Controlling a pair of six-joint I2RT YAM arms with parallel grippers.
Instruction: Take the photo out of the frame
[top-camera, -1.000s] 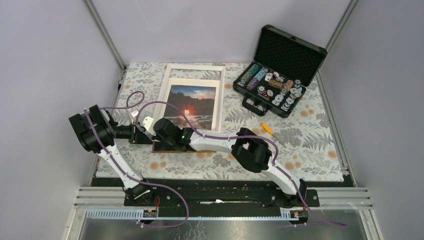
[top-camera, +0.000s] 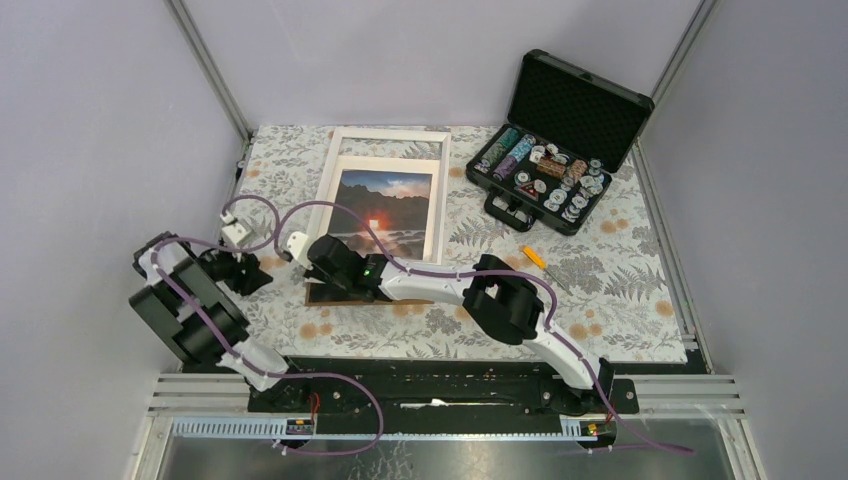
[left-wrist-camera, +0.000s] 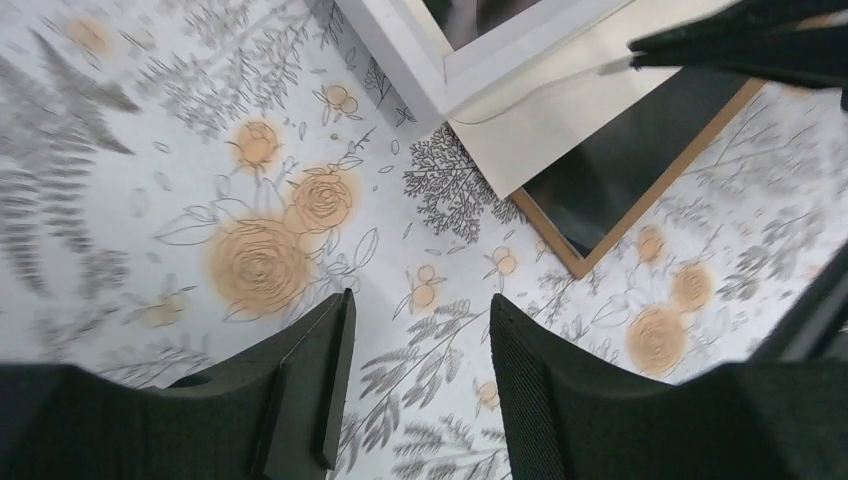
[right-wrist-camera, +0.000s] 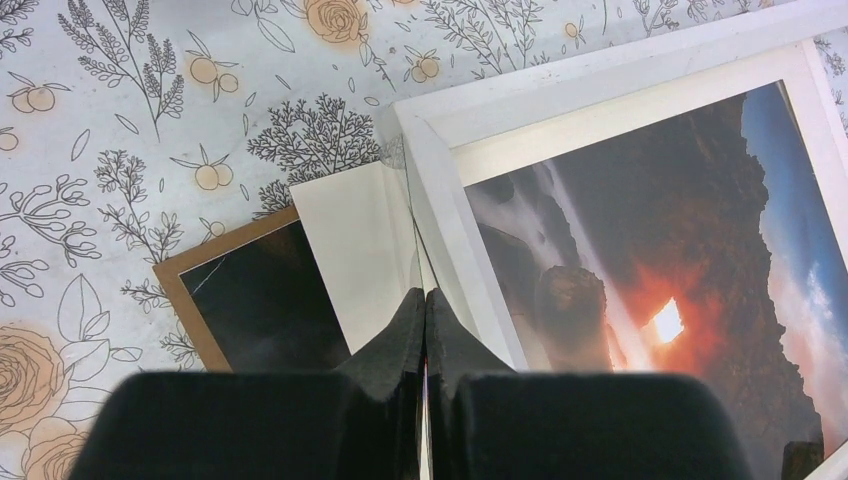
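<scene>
The white frame (top-camera: 446, 195) lies on the patterned table with the sunset photo (top-camera: 385, 205) showing inside it. A cream mat (right-wrist-camera: 345, 235) juts out from under the frame's near edge, over a dark, brown-edged backing panel (right-wrist-camera: 255, 300). My right gripper is shut, its tips at the frame's lower bar beside the mat; nothing clearly shows between them. In the left wrist view, my left gripper stands open, only bare table between its fingers. It is left of the frame's near left corner (left-wrist-camera: 430, 110), apart from it.
An open black case of poker chips (top-camera: 545, 175) stands at the back right. An orange-handled screwdriver (top-camera: 535, 257) lies right of the frame. Purple cables loop over both arms. The right side of the table is mostly clear.
My left gripper has drawn back leftward from the frame's near left corner, and its arm has turned. The right arm, frame and photo look unmoved.
</scene>
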